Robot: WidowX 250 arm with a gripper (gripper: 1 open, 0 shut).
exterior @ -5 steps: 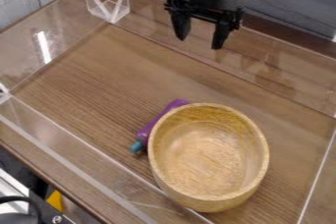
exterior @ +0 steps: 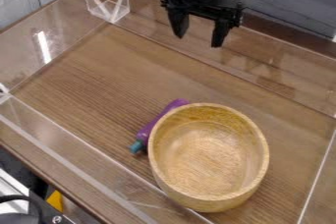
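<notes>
At the top centre of the camera view hangs my black gripper (exterior: 199, 24), open, its two fingers apart with nothing between them, over the back of the wooden floor. Toward the front stands a large round tan bowl (exterior: 207, 155). Against the bowl's left side lies a purple object with a teal end (exterior: 157, 122), some way below and in front of the gripper.
Clear plastic edging (exterior: 31, 50) runs along the left side, with a clear V-shaped plastic piece (exterior: 108, 4) at the back left. The middle and right of the wooden surface are clear.
My gripper has moved slightly toward the viewer, lower in the view. The bowl and the purple object have not moved.
</notes>
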